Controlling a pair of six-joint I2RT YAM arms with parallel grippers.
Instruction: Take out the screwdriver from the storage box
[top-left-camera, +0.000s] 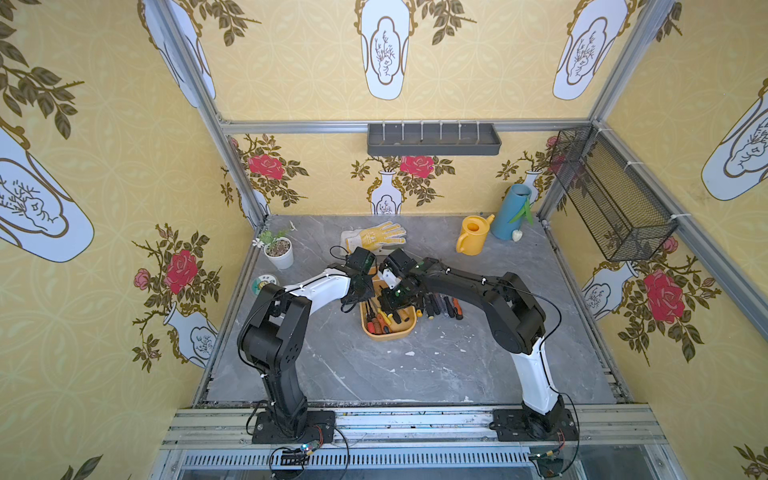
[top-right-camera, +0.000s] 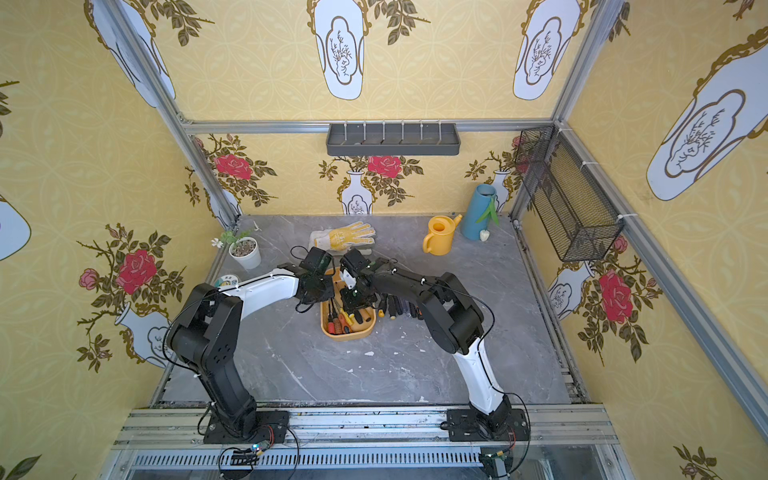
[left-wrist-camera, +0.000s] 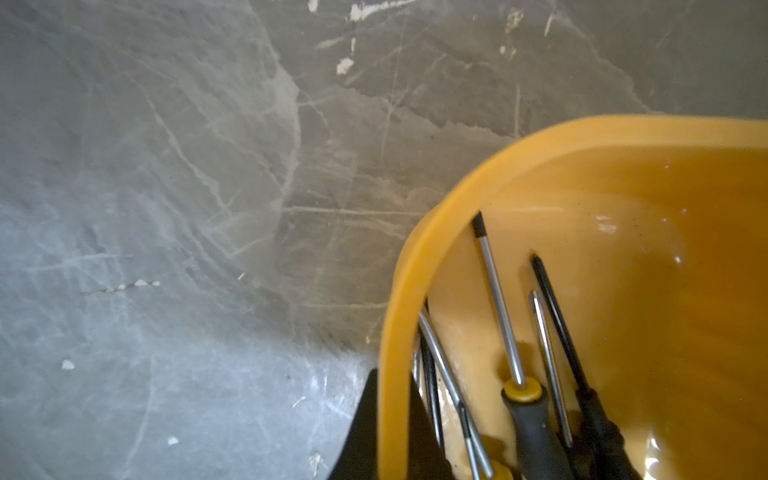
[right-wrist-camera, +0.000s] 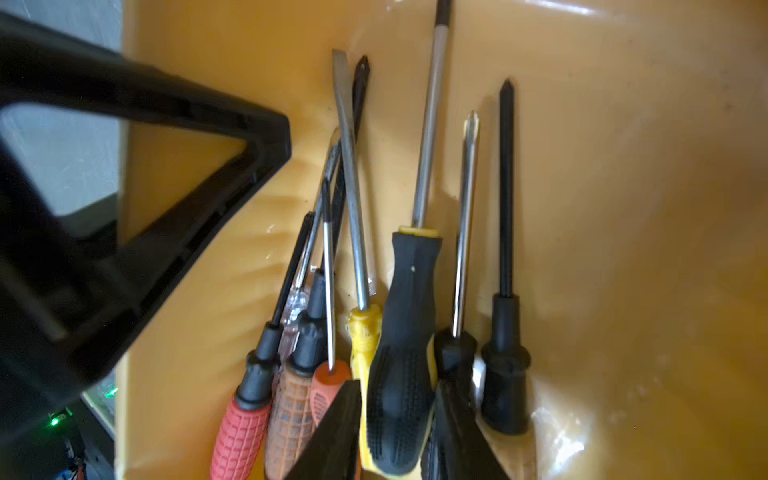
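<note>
The yellow storage box (right-wrist-camera: 640, 240) holds several screwdrivers lying side by side. My left gripper is shut on the box's left wall, the rim (left-wrist-camera: 394, 344) passing between its fingers. Inside the box, my right gripper is open, one finger on each side of the black-and-yellow screwdriver's handle (right-wrist-camera: 404, 336). Whether either finger touches that handle cannot be told. To its right lie two black-handled screwdrivers (right-wrist-camera: 505, 376); a yellow-handled one (right-wrist-camera: 365, 328) and red and orange ones (right-wrist-camera: 240, 436) lie to its left.
Right of the box, several screwdrivers (top-left-camera: 449, 308) lie in a row on the table. Behind it are gloves (top-left-camera: 376, 236), a yellow watering can (top-left-camera: 472, 237) and a blue vase (top-left-camera: 509, 214). The table's front and right side are clear.
</note>
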